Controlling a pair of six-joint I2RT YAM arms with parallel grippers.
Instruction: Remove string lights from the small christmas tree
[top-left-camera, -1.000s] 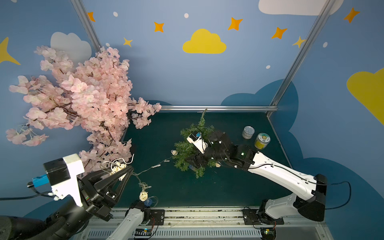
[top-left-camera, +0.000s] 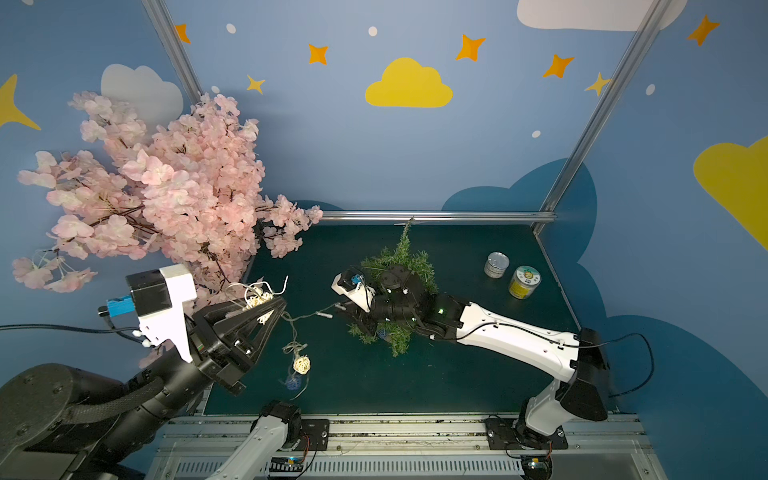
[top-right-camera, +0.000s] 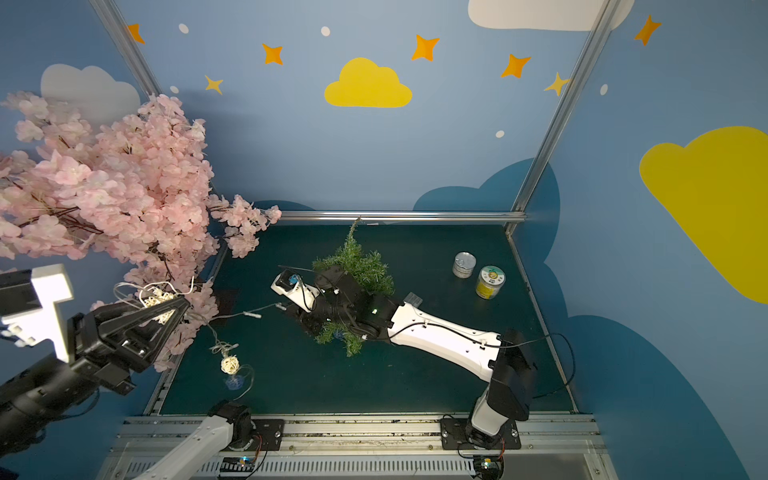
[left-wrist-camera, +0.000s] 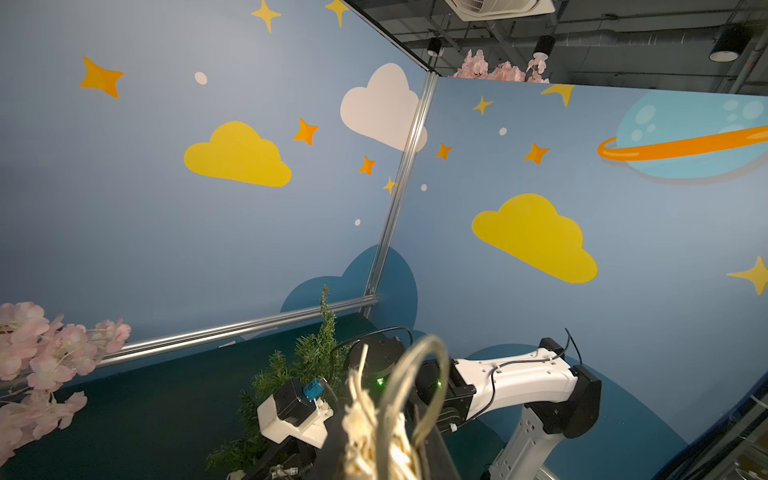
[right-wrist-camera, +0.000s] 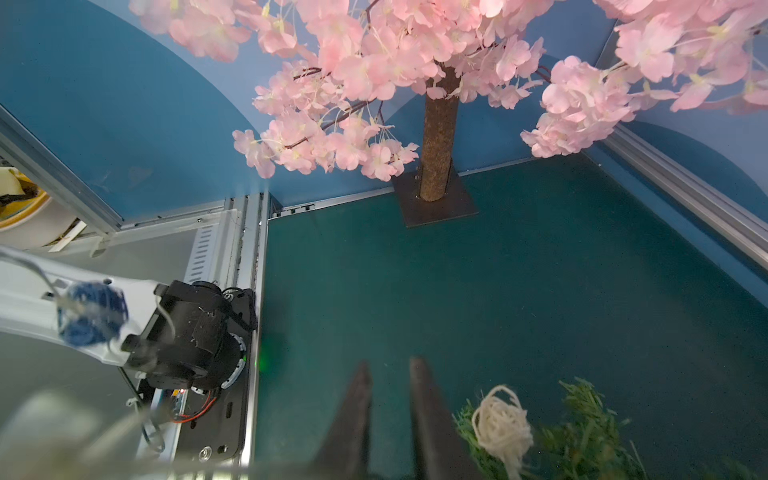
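Observation:
My left gripper (top-left-camera: 264, 312) is raised at the left, shut on a tangle of string lights (top-right-camera: 160, 301); their grey wire hangs down with a white rattan ball (top-left-camera: 301, 365) and a blue ball (top-right-camera: 234, 382), and runs toward the small green tree (top-right-camera: 352, 260). My right gripper is over the tree, its blurred fingertips apart with nothing visible between them. Another white ball (right-wrist-camera: 501, 424) sits by the green branches in the right wrist view, beside that gripper.
A pink blossom tree (top-left-camera: 192, 176) fills the left side. Two cans (top-left-camera: 497, 265) stand at the back right. The green floor (top-left-camera: 480, 368) is clear at front right.
My left gripper rose from the front left with the lights, the hanging balls shifting with it. The right gripper moved leftward across the tree.

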